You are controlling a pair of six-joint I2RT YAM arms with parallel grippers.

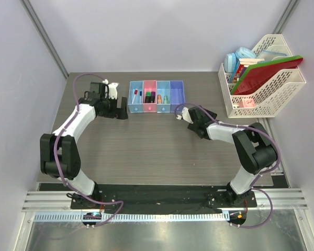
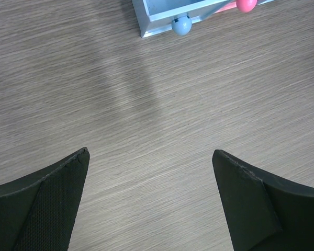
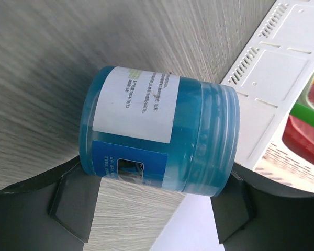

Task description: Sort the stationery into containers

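In the right wrist view a teal translucent jar (image 3: 193, 130) with white and blue labels is gripped by my right gripper; in the top view that gripper is low over the table, right of the organizer, partly hidden by its arm. The four-compartment organizer (image 1: 177, 99) at the back centre holds pens, markers and small bottles; its rightmost blue compartment looks empty. My left gripper stands open left of the organizer, nothing between its fingers, above bare table.
A white basket (image 1: 272, 107) at the back right holds books, a red-and-green board, pouches and a pink item. The front middle of the table (image 1: 157, 151) is clear.
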